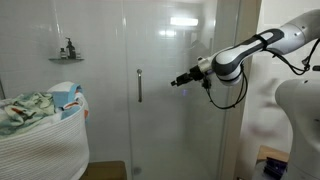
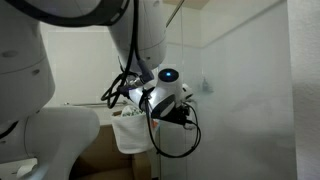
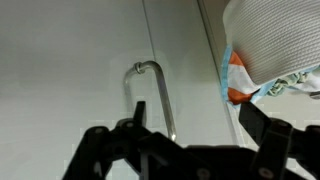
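Observation:
A slim vertical metal handle (image 1: 139, 86) is fixed to the glass shower door (image 1: 165, 125). To the right of it in exterior view 1 hangs my gripper (image 1: 176, 82), apart from the handle. In the wrist view the curved bar of the handle (image 3: 167, 99) shows beyond the left finger, and my gripper stands open with its dark fingers (image 3: 258, 128) wide apart. Nothing is between them. Exterior view 2 has the gripper (image 2: 190, 117) in front of the glass; the handle is hard to make out there.
A white woven basket (image 1: 45, 152) full of cloths (image 1: 25, 112) stands at the left. A small corner shelf (image 1: 66, 59) holds bottles. Below the glass sits a brown box-like object (image 1: 105, 170). Free space surrounds the gripper before the glass.

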